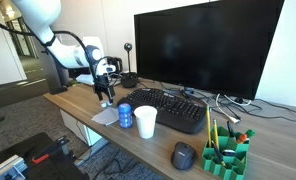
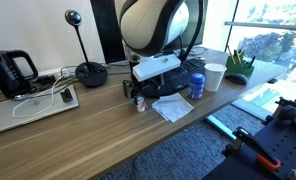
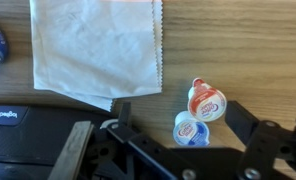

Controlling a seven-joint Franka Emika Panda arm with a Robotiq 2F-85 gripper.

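Two small bottles stand close together under my gripper: one with a white and red top (image 3: 207, 102), the other with a white cap and a blue rim (image 3: 190, 130). My fingers are wide open, one finger to each side of the pair in the wrist view, with nothing held. From the side, the gripper (image 2: 144, 88) hangs low over the wooden table and a small white bottle (image 2: 140, 105) shows below it. A white cloth (image 2: 170, 107) lies flat beside them.
A blue can (image 1: 125, 115) and white cup (image 1: 145, 121) stand past the cloth. The black keyboard (image 1: 168, 107) lies behind them, near the monitor (image 1: 208, 45). A mouse (image 1: 183, 155) and green pen holder (image 1: 226, 150) are farther off. Bare table (image 2: 63, 140) extends on the other side.
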